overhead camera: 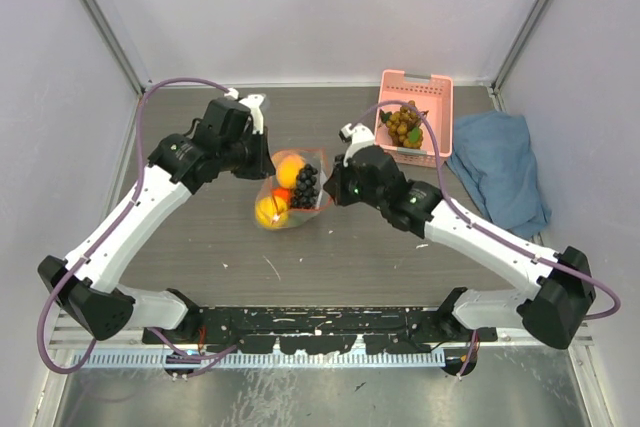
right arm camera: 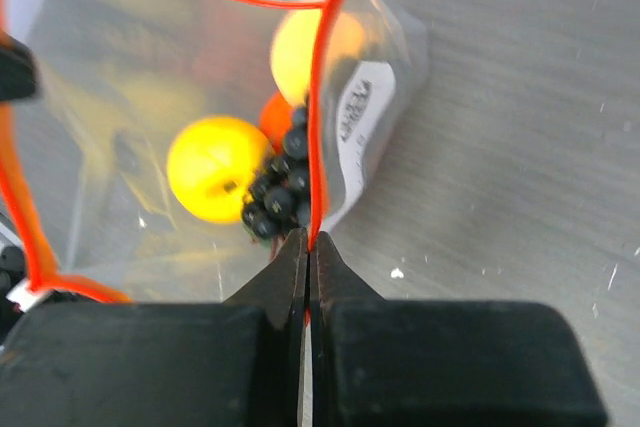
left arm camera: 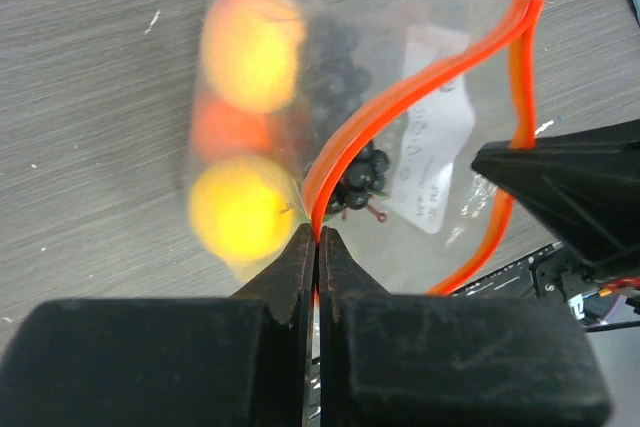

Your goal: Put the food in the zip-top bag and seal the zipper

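Note:
The clear zip bag [overhead camera: 280, 215] with an orange zipper stands open on the table, holding yellow and orange round fruit [right arm camera: 215, 169] and dark grapes [right arm camera: 288, 187]. My left gripper is shut on the zipper edge at one side. My right gripper is shut on the opposite edge, a vertical orange strip. The mouth gapes between them.
A pink basket [overhead camera: 438, 97] with brownish grapes stands at the back right, a folded blue cloth [overhead camera: 500, 172] beside it. The wooden table is clear to the left and in front.

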